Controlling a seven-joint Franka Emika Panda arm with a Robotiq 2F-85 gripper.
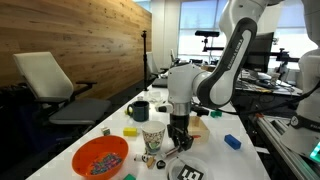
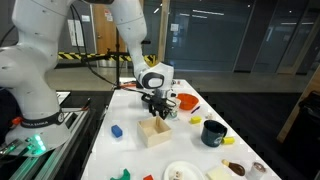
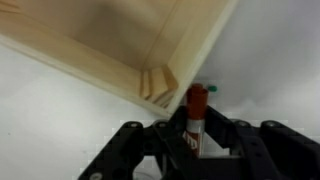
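A slim red-brown marker [image 3: 197, 103] with a white band stands between the fingers of my gripper in the wrist view, and the gripper is shut on it. Its lower part is hidden by the dark fingers. Close beside the marker is the rim of a pale wooden box [image 3: 105, 62], open-topped; whether they touch I cannot tell. In exterior view 1 the gripper [image 1: 183, 143] is low between the patterned cup and the lidded plastic tub, with the box [image 1: 199, 130] partly behind it. Exterior view 2 shows the box [image 2: 152, 132] in front of the gripper [image 2: 160, 101].
Around the gripper stand a patterned cup [image 1: 153, 136], a red bowl [image 1: 100, 157] and a plastic tub [image 1: 201, 169] with a black-and-white tag on its lid. A dark mug [image 2: 213, 134] and a blue block [image 2: 117, 130] lie to either side of the box.
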